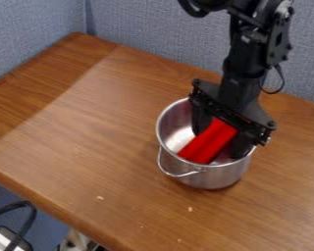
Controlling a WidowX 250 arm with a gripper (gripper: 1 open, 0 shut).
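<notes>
A silver metal pot (199,175) with a wire handle stands on the wooden table. A red oblong object (203,148) lies slanted inside it. My black gripper (223,120) is over the pot's back part and reaches down into it around the upper end of the red object. The fingertips are partly hidden, but the gripper looks open.
The wooden table (81,118) is clear to the left and in front of the pot. A grey padded wall (140,29) runs behind it. Black cables (16,221) hang at the lower left corner.
</notes>
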